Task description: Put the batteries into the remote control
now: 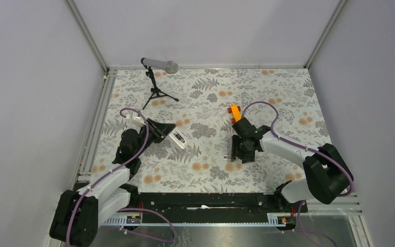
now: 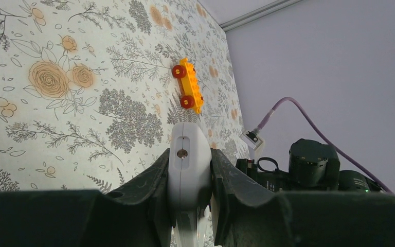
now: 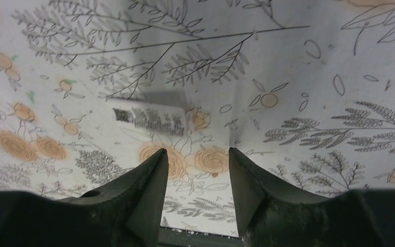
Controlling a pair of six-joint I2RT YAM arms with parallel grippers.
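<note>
My left gripper (image 1: 162, 131) is shut on the white remote control (image 2: 189, 154), which juts out toward the middle of the table from between the fingers. My right gripper points down with its fingertips apart and nothing between them. A small flat pale piece with a dark strip (image 3: 151, 117), perhaps the battery cover, lies blurred on the cloth just beside those fingertips; in the top view it is mostly hidden by the gripper. I cannot make out batteries.
A yellow toy car (image 1: 235, 113) with red wheels lies behind my right gripper. A grey microphone on a black tripod (image 1: 157, 92) stands at the back left. The patterned tabletop (image 1: 200, 92) is otherwise mostly clear.
</note>
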